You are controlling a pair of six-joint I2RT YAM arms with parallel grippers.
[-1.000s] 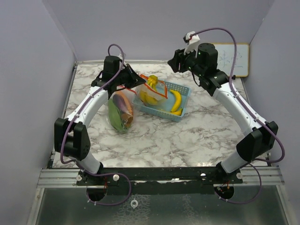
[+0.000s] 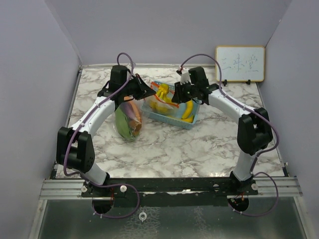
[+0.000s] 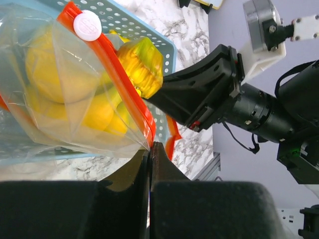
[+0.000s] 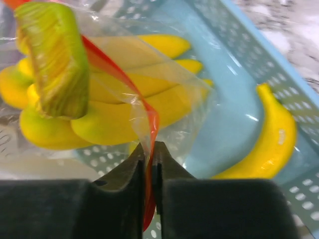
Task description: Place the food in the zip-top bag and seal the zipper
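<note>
Bananas (image 4: 149,107) lie in the clear zip top bag (image 3: 45,64), their thick green-yellow stem end (image 3: 144,62) sticking out of its mouth. The bag's mouth has a red-orange zip edge (image 3: 122,69) with a white round slider (image 3: 87,26). My left gripper is shut on a corner of that edge. On the opposite side, the fingers of my right gripper stand close together with the red edge running between them. Whether they press on it is unclear. The blue basket (image 2: 169,121) sits under the bag.
A loose banana (image 4: 271,142) rests in the basket's right part. Left of the basket lies another clear bag with green and orange-brown food (image 2: 128,119). At the back right stands a whiteboard (image 2: 240,62). The front of the marble table (image 2: 164,154) is clear.
My right arm has come down and left from above the basket to the bag's mouth, its fingers now around the red edge. The left gripper has stayed nearly still at its corner.
</note>
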